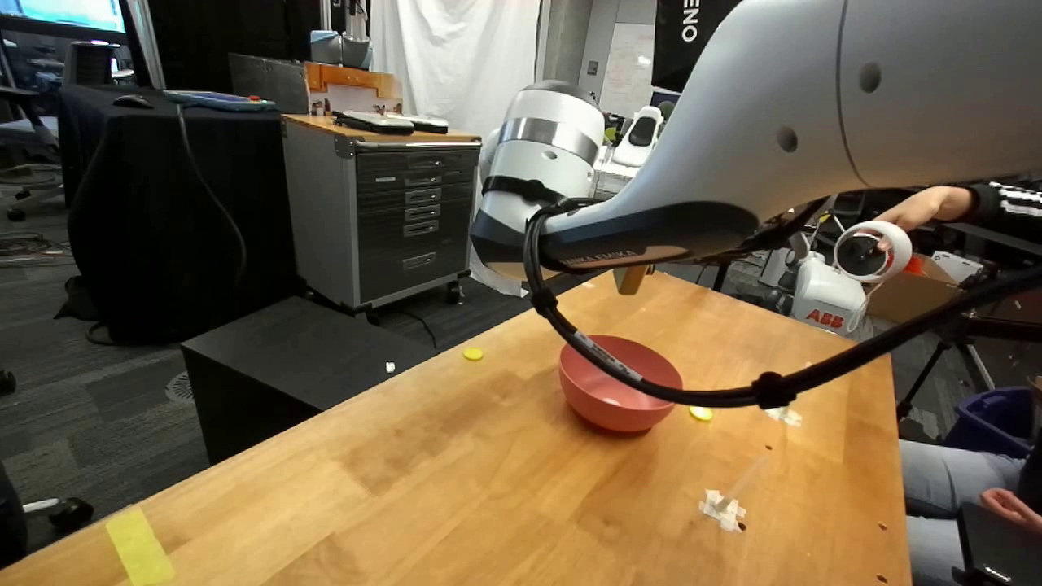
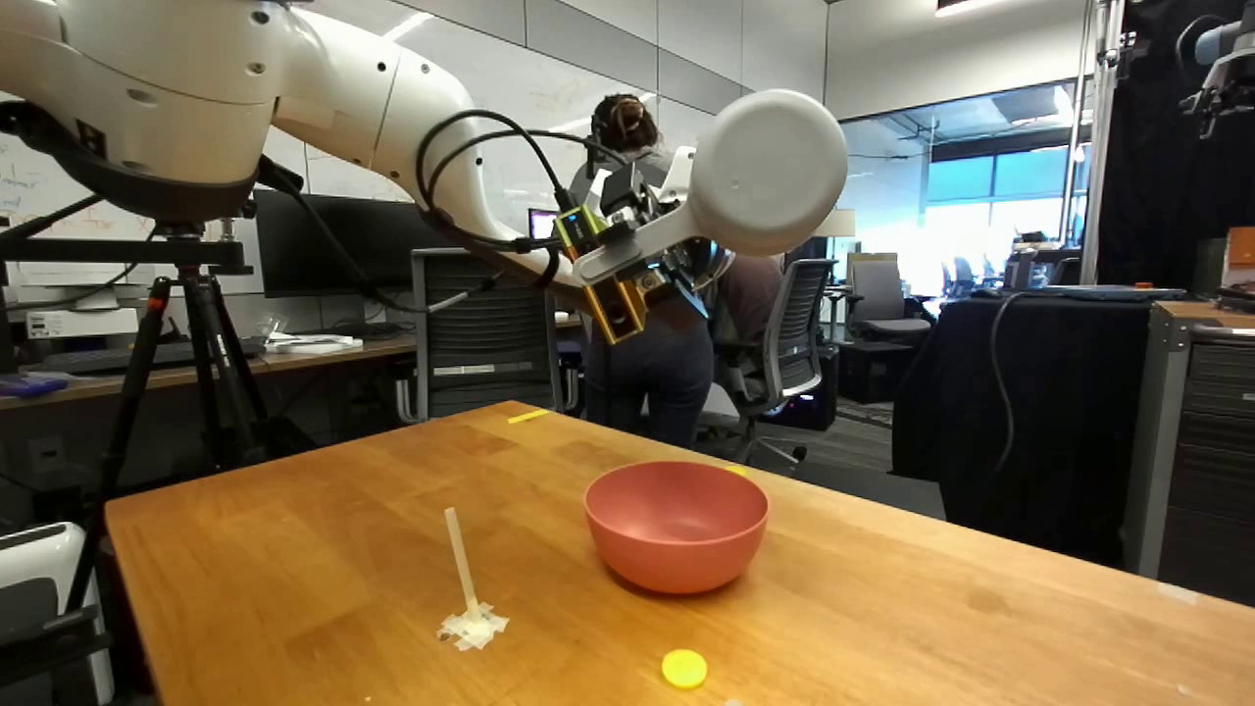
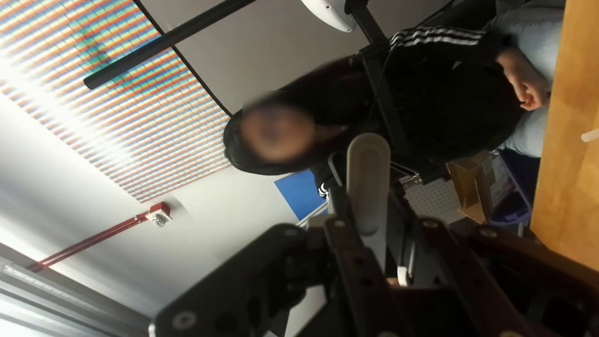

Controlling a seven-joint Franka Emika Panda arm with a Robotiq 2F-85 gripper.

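Note:
My gripper fills the bottom of the wrist view, its dark fingers close together. Between them stands a pale grey, round-ended strip (image 3: 368,182), like a handle; what lies at its far end is hidden. The arm's wrist hangs high above the table, and in exterior view 2 the gripper's tips are hard to make out. A pink-red bowl (image 2: 677,547) rests upright on the wooden table (image 2: 353,529), well below the gripper. From exterior view 1 the same bowl (image 1: 613,405) appears partly crossed by the arm's cable and looks empty.
A thin pale stick (image 2: 462,565) rises from white tape on the table. Small yellow discs (image 2: 684,669) lie near the bowl. A seated person (image 3: 438,95) is close to the table edge. Much of the tabletop is bare.

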